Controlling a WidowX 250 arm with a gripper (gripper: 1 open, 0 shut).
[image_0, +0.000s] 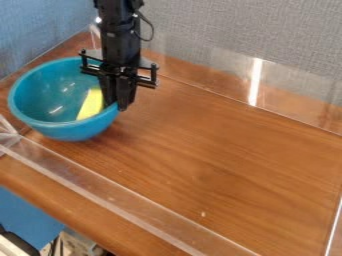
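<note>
A teal bowl (44, 105) sits at the left of the wooden table, with a yellow object (91, 104) inside it, partly hidden. My black gripper (118, 100) hangs down at the bowl's right rim, its lower end overlapping that rim. Whether its fingers are open, shut or around the rim cannot be seen clearly.
The table top (227, 170) is bare across the middle and right. Clear strips edge it at the back and near left, with a grey wall behind and a blue wall at the left.
</note>
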